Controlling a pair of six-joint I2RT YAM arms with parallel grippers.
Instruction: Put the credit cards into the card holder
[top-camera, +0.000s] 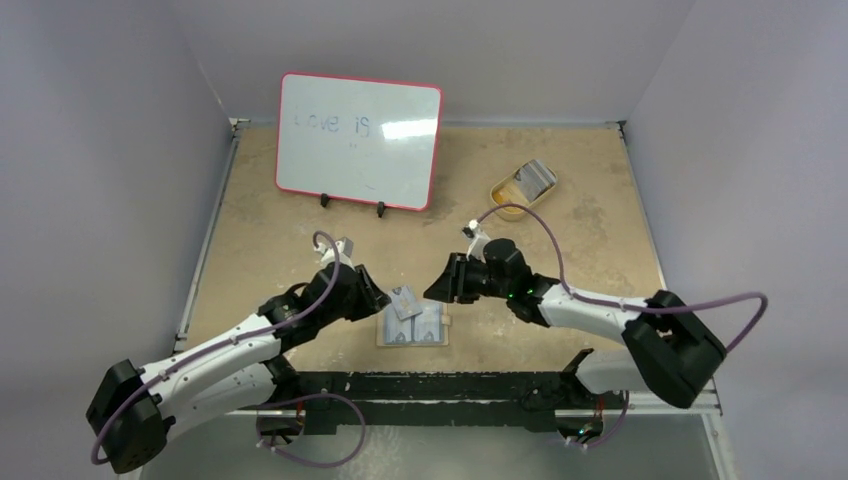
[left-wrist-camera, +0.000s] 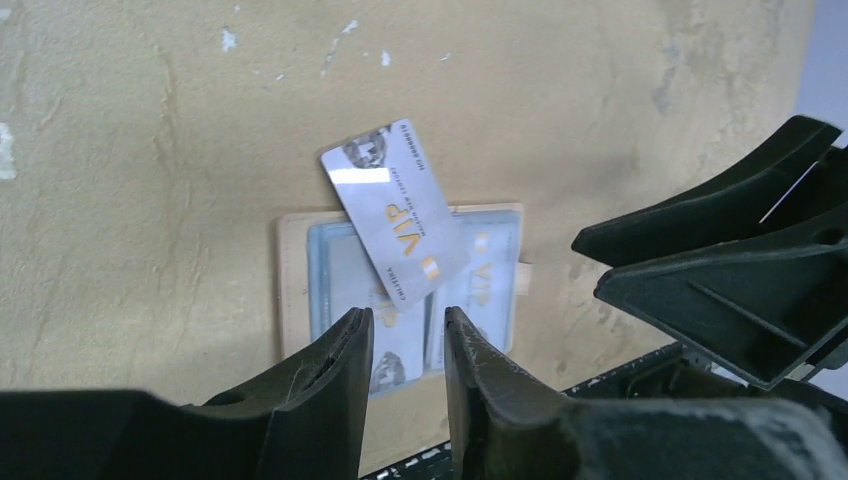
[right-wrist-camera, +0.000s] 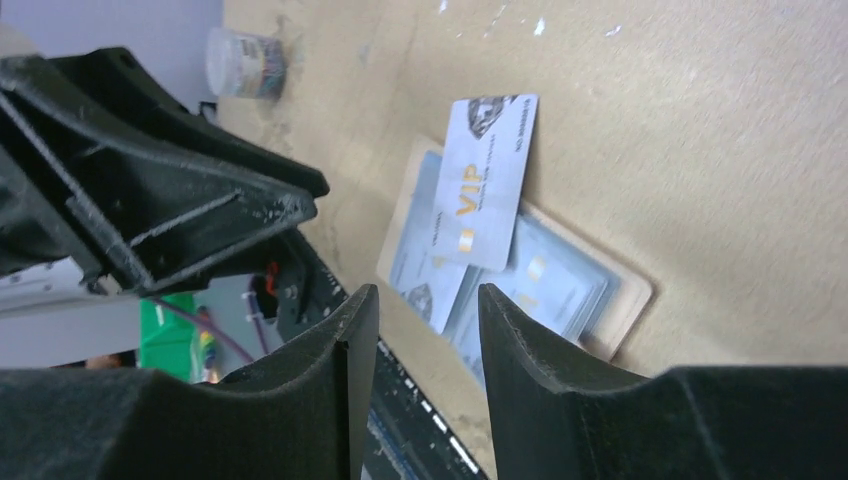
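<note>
A silver VIP card (left-wrist-camera: 398, 212) lies aslant across the card holder (left-wrist-camera: 297, 290), its upper end reaching past the holder's back edge. Under it, the holder shows two slots side by side, each with a card: a left one (left-wrist-camera: 345, 275) and a right one (left-wrist-camera: 497, 245). My left gripper (top-camera: 382, 301) stands just left of the loose card, its fingers apart and empty. On the opposite side is my right gripper (top-camera: 432, 295), also apart with nothing between its fingers. Neither touches the loose card.
A tan basket (top-camera: 500, 193) with more cards stands at the back right. A whiteboard (top-camera: 358, 140) with a red frame is at the back left. Bare table surrounds the holder.
</note>
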